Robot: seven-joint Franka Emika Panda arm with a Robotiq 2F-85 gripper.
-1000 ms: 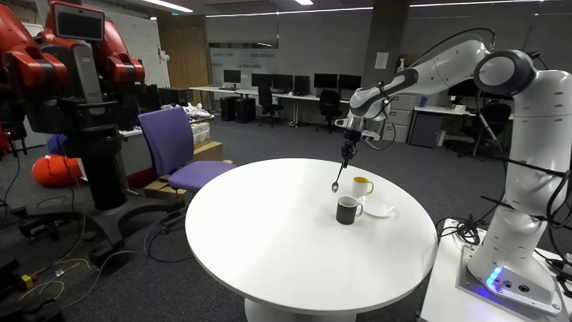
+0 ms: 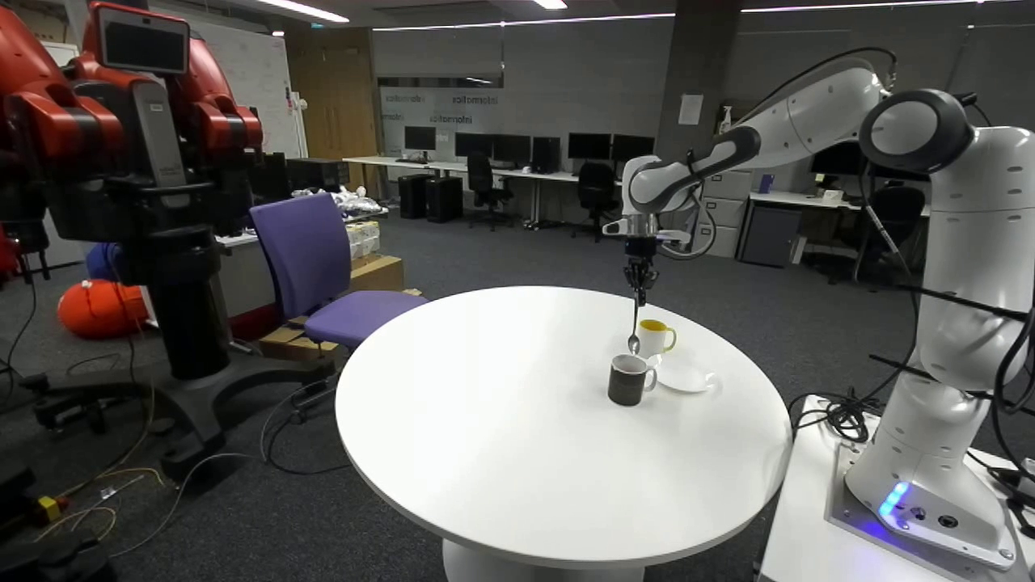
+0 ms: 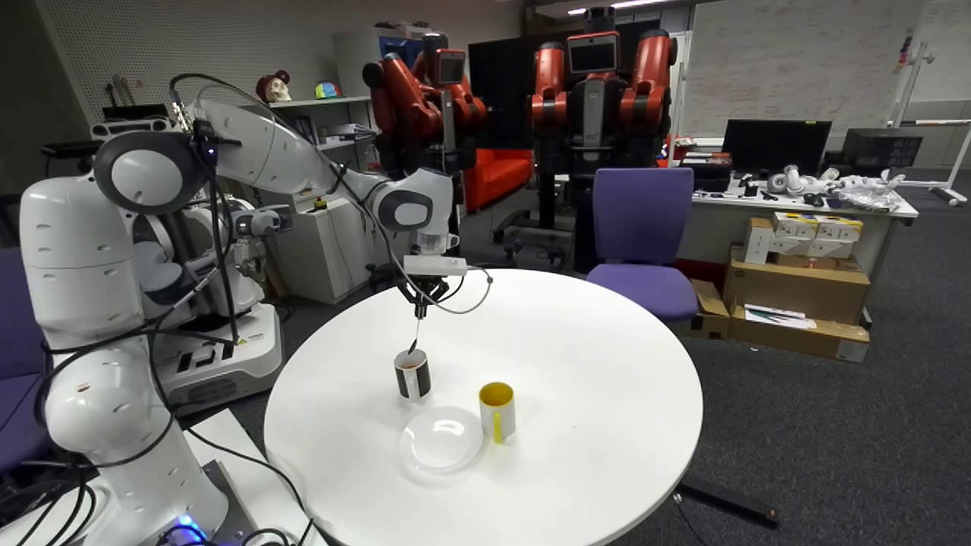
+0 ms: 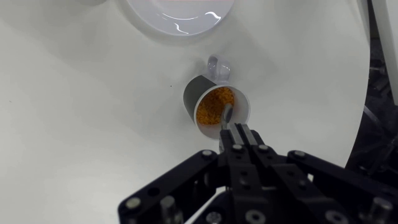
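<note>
My gripper is shut on the thin handle of a metal spoon [image 2: 633, 343], which hangs nearly upright with its bowl downward. Below is a dark grey and white mug [image 2: 625, 385], standing upright with orange granules [image 4: 214, 106] inside. The spoon's bowl appears at or just above the mug's rim, lined up with the opening in the wrist view; no contact with the granules can be made out. A white mug with a yellow inside [image 3: 498, 415] and a clear-white plate [image 3: 441, 440] stand close by, both apparently empty.
All of this rests on a round white table [image 2: 504, 407] whose left side is bare. The plate lies near the grey mug's handle side. A purple chair [image 3: 642, 236] stands beyond the table's edge, and my arm's base is on a separate white bench.
The spoon has swung from a slant to nearly upright and moved right in exterior view 1, from left of the grey mug to over its opening. Mugs and plate stay where they were.
</note>
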